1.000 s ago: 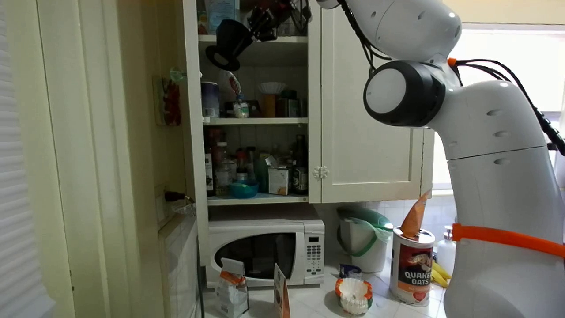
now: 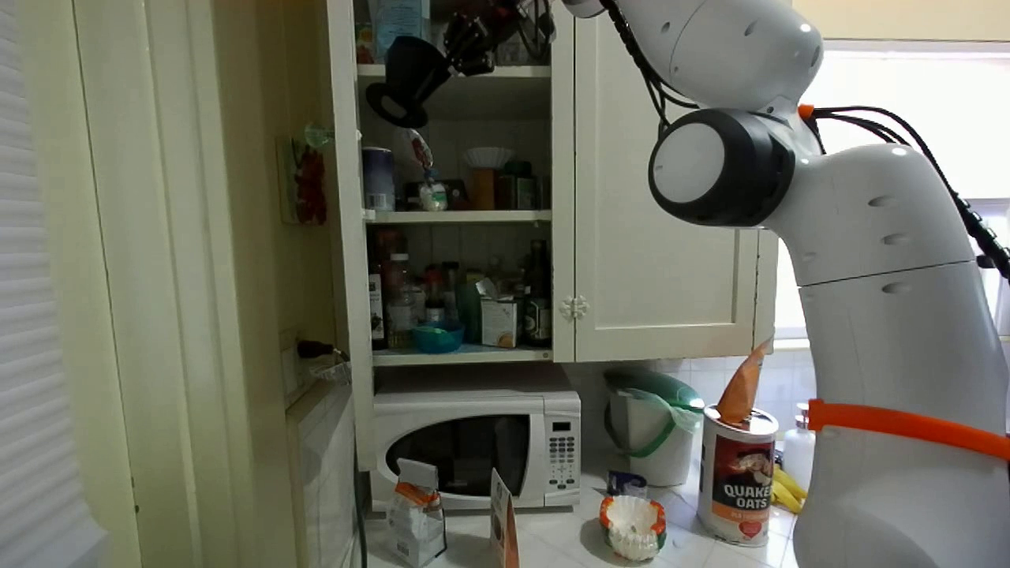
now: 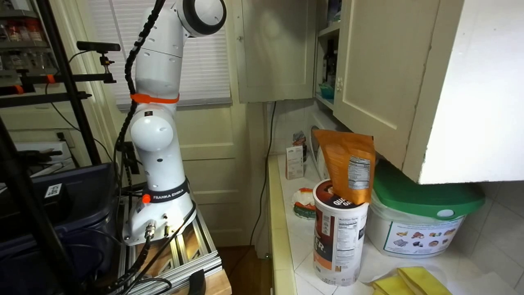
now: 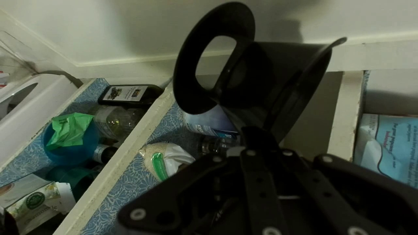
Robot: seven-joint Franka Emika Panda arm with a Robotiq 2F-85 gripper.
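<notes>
My gripper is shut on a black coffee dripper (image 4: 274, 70), a cone with a ring-shaped flange. In exterior view 1 the dripper (image 2: 414, 76) hangs tilted in front of the open cabinet, near the edge of the upper shelf (image 2: 511, 72) and above the middle shelf (image 2: 454, 217). The flange points down and to the left there. The gripper (image 2: 452, 65) reaches in from the upper right. In the wrist view the fingers hide part of the middle shelf. Exterior view 2 shows the arm but not the hand.
On the middle shelf stand a dark blue canister (image 2: 378, 180), a small bagged item (image 2: 432, 196) and a white paper filter stack (image 2: 488, 157). Bottles and a blue bowl (image 2: 437, 337) crowd the shelf below. The open cabinet door (image 3: 277, 49) flanks the dripper. A microwave (image 2: 473, 445) sits underneath.
The arm and the dripper look nearly still. The view has shifted slightly, and the dripper is still in the gripper.
</notes>
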